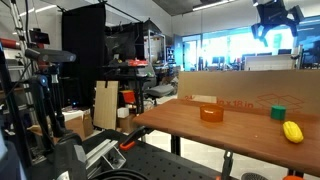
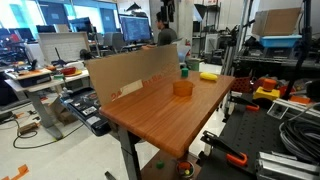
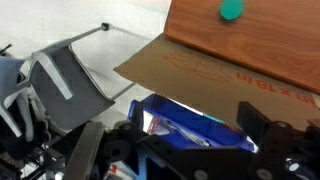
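My gripper hangs high above the right side of the table, its fingers spread and nothing between them. Dark fingers also show at the bottom of the wrist view, wide apart. On the wooden table stands an orange bowl, near the middle. A green cup is farther right, close to the cardboard panel. In front of that cup lies a yellow object by the table's right side. From above, only the green cup of these three is in sight, at the top edge.
A brown cardboard panel stands along one long edge of the table. Beyond it, the wrist view shows a blue box of items and a grey chair. Much of the tabletop around the bowl is bare.
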